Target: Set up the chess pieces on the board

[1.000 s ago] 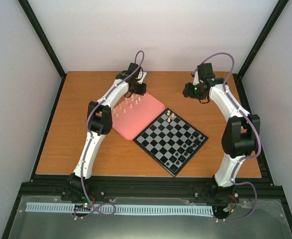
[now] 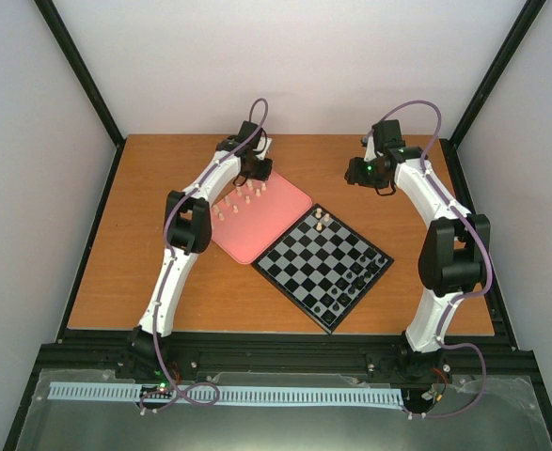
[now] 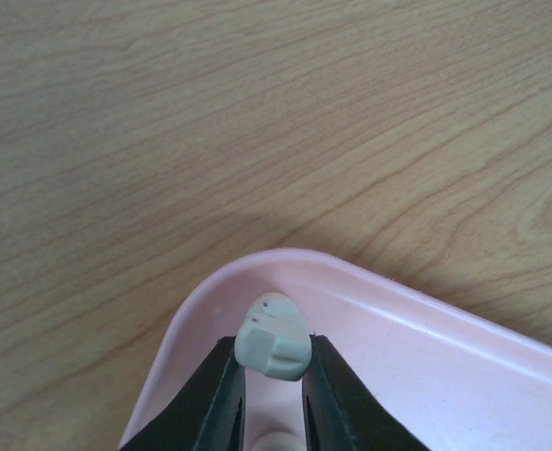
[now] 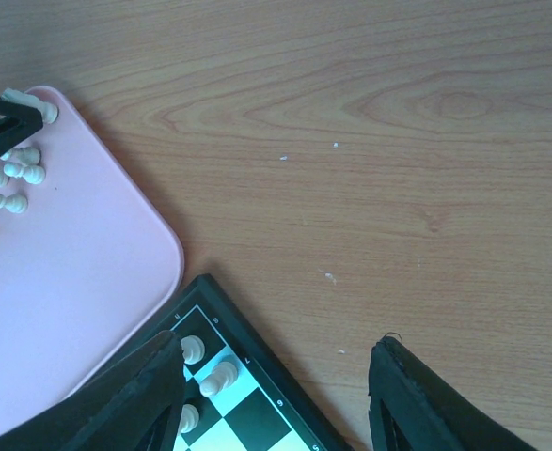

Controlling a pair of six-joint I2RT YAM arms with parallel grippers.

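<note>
At the far corner of the pink tray (image 2: 271, 211), my left gripper has one dark fingertip on each side of a white chess piece (image 3: 276, 329). The fingers look close against it; whether they grip it cannot be told. Several other white pieces (image 2: 235, 208) lie in the tray. On the checkered board (image 2: 294, 254), a few white pieces (image 2: 320, 225) are by the far corner and several black pieces (image 2: 351, 274) are along the near right side. My right gripper hangs open near the board's back right edge, nothing between its fingers.
The tray's raised rim (image 3: 299, 254) curves close around the piece at my left fingers. Tray and board lie side by side, their edges nearly touching. Bare wooden table (image 4: 379, 216) stretches behind and right of the board, with only small specks on it.
My left gripper has shifted slightly left and toward the tray's corner. The right arm and the pieces on the board look unmoved.
</note>
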